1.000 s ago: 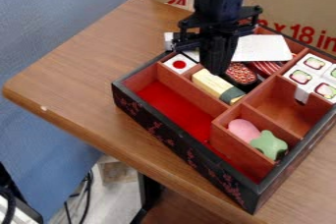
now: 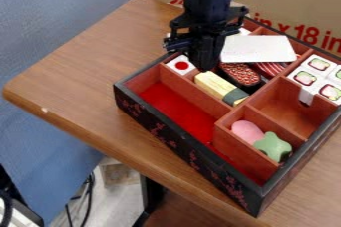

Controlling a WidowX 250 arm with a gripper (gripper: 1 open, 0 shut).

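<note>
The black gripper point(image 2: 202, 47) hangs over the back left of a dark bento box point(image 2: 134, 102) with red compartments. Under and beside it are a white piece with a red dot point(image 2: 181, 65), dark red speckled round pieces point(image 2: 238, 73) and a white flat piece point(image 2: 258, 48). A yellow piece with a dark band point(image 2: 217, 86) lies in the middle. A pink piece point(image 2: 246, 130) and a green star point(image 2: 273, 146) share the front right compartment. White sushi-like pieces point(image 2: 314, 77) fill the back right. Whether the gripper holds anything cannot be made out.
The wooden table point(image 2: 80, 82) is clear to the left of the box. A cardboard box point(image 2: 300, 2) stands behind. A blue-grey surface point(image 2: 40, 32) lies beyond the table's left edge.
The gripper has shifted slightly left and down over the last second. The pieces in the box look unmoved.
</note>
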